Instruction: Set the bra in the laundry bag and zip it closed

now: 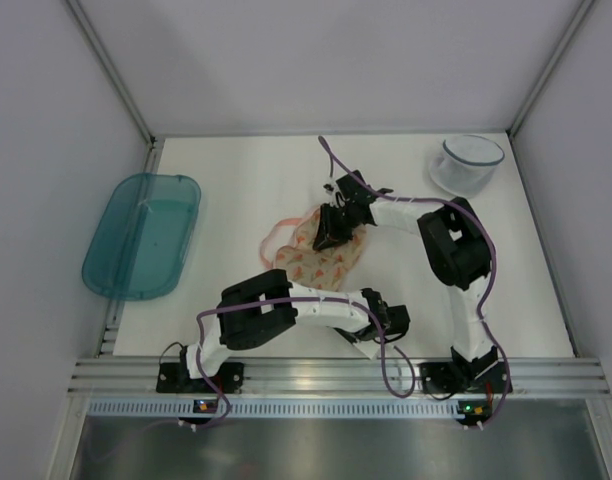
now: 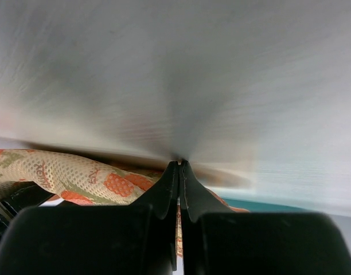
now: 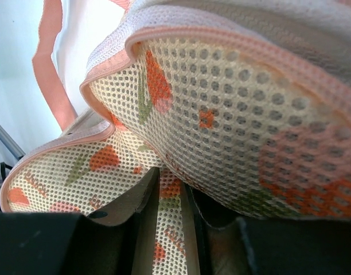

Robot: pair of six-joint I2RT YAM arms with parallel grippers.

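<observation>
The laundry bag, cream mesh with orange prints and pink trim, lies bunched mid-table, a pink strap loose at its side. My right gripper is down in its folds between two mesh flaps, fingers slightly apart; whether fabric sits between them is unclear. My left gripper is shut at the front edge, below the bag in the top view; bag fabric shows behind its fingertips in the left wrist view, none clearly held. I cannot pick out the bra.
A teal bin is at the left, a white cylindrical container at the back right. The back-left table is clear. A metal rail runs along the front edge.
</observation>
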